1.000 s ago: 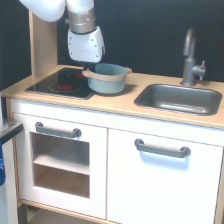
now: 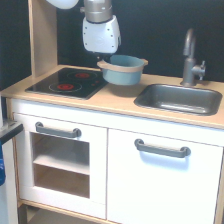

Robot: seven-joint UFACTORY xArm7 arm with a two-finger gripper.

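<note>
A blue-green pot (image 2: 122, 72) with brownish handles hangs just above the wooden counter, between the stove and the sink. It looks slightly tilted. My white gripper (image 2: 101, 61) comes down from above at the pot's left handle and appears shut on it. The fingers are small and hard to make out at this size.
Left of the pot lies the black stovetop (image 2: 66, 82) with red burner rings. A grey sink (image 2: 178, 98) with a tall faucet (image 2: 191, 60) stands to the right. Below are an open-fronted oven (image 2: 62, 165) and a white cabinet door (image 2: 160, 180).
The pot has moved right and up, off the surface near the stove's right edge. My gripper has moved right along with it.
</note>
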